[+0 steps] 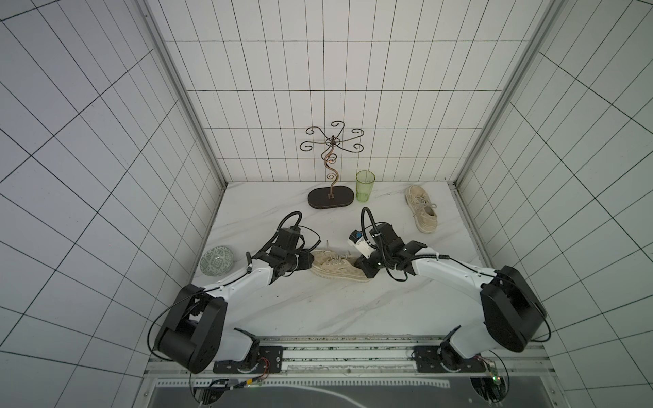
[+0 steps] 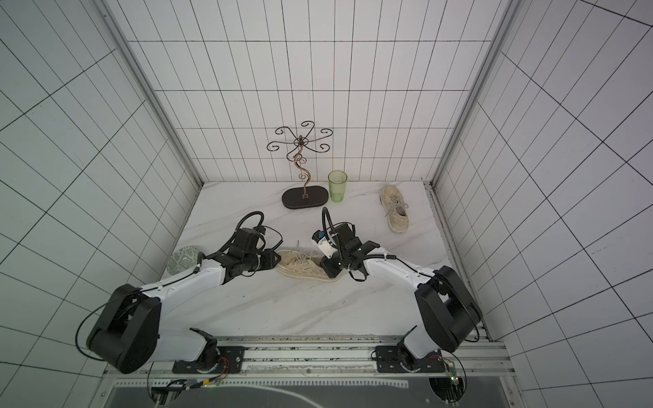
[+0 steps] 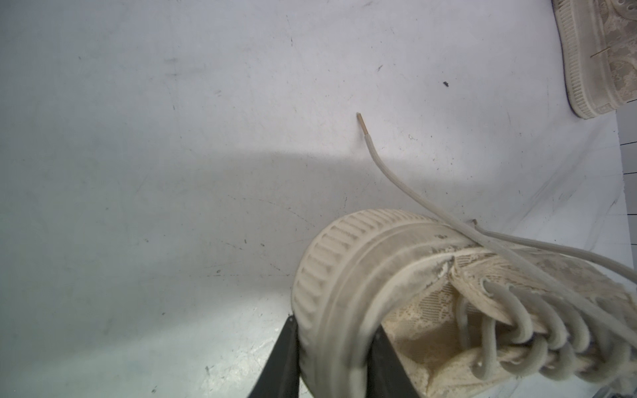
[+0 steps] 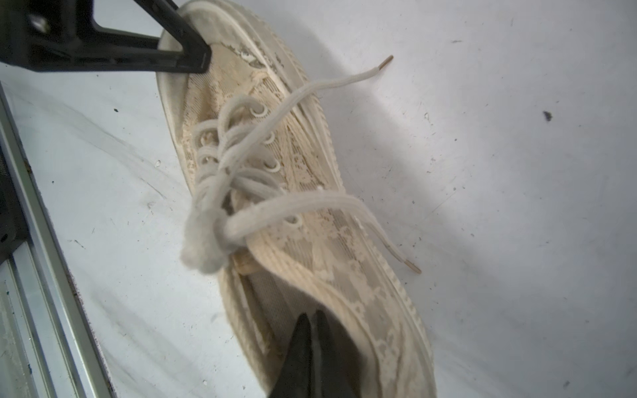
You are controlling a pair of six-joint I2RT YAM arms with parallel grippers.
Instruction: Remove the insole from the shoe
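A worn beige lace-up shoe (image 1: 336, 266) lies on its sole mid-table, toe to the left. Its toe cap (image 3: 351, 272) fills the space between the fingers of my left gripper, which touch it on both sides. In the right wrist view, my right gripper is shut, its tips together and down in the shoe's opening (image 4: 265, 292), nothing seen between them. The interior is dark, and I cannot make out the insole. White laces (image 4: 298, 202) lie loose across the upper.
A second shoe (image 1: 421, 209) lies at the back right. Behind stand a green glass (image 1: 364, 187) and a scrolled metal stand on a dark base (image 1: 330, 198). A patterned round dish (image 1: 217, 261) sits far left. The front table area is clear.
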